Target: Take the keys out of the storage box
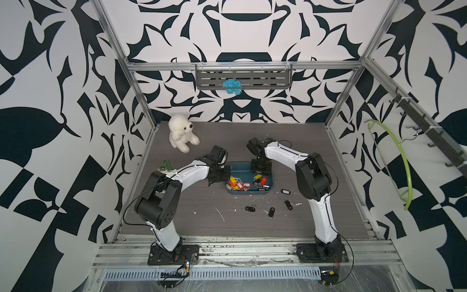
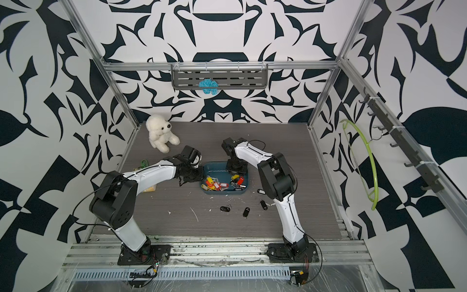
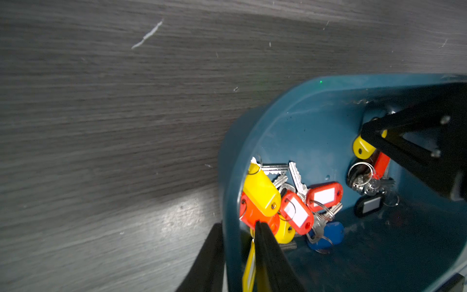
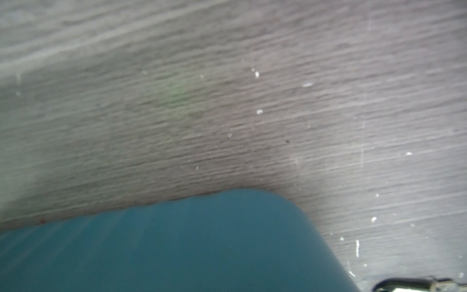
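The blue storage box point(image 3: 301, 126) stands on the table with keys on coloured tags inside. In the left wrist view, yellow point(image 3: 262, 188) and red tags point(image 3: 325, 195) cluster near its left wall. My left gripper is shut on the rim of that wall, one finger on either side. Inside the box's far part, the fingers of my right gripper stand slightly apart at a yellow tag point(image 3: 363, 148). Whether they touch it is unclear. A red tag point(image 3: 381, 164) and a black tag point(image 3: 368, 205) lie close by. The right wrist view shows the box's outside point(image 4: 194, 243) but no fingers.
Several black-tagged keys lie on the table before and right of the box, among them one tag point(image 1: 250, 208) and another tag point(image 1: 271, 212). A white plush dog point(image 1: 182, 132) sits at the back left. Table space behind the box is clear.
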